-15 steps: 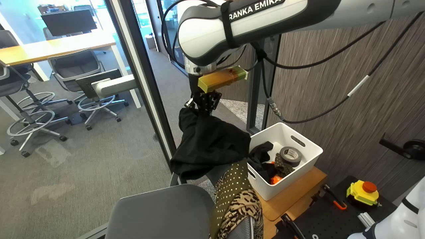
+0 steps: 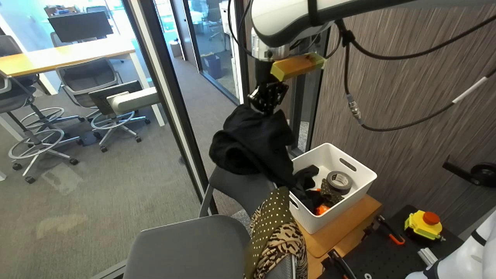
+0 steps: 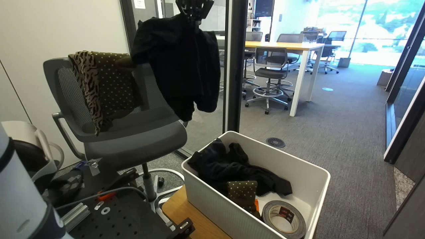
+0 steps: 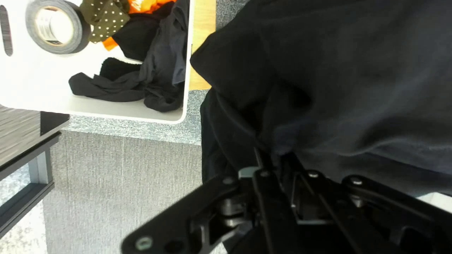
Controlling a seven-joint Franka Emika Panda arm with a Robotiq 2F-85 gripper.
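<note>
A large black garment (image 3: 179, 67) hangs in loose folds from my gripper (image 3: 196, 18), which is shut on its upper part. In exterior view 1 the garment (image 2: 253, 139) is in front of the chair's back, its right edge close to the white bin (image 2: 332, 221); whether it touches either is unclear. The wrist view has black cloth (image 4: 339, 76) filling the right side, and the gripper pinches a fold of it; the fingertips are mostly lost in the dark fabric. Inside the bin lie dark cloth (image 3: 239, 167), a dotted olive cloth (image 3: 243, 191) and a tape roll (image 3: 285, 219).
A grey chair (image 2: 195, 246) has a dotted and animal-print scarf (image 2: 274, 232) draped over its back. The bin stands on a wooden surface (image 2: 321, 241). A glass wall's dark post (image 3: 233, 79) rises behind. A yellow-and-red stop button (image 2: 424, 225) sits at right.
My arm has moved up and to the right in exterior view 1, carrying the garment. The cloth now hangs higher, uncovering more of the chair back. The bin and scarf have stayed put.
</note>
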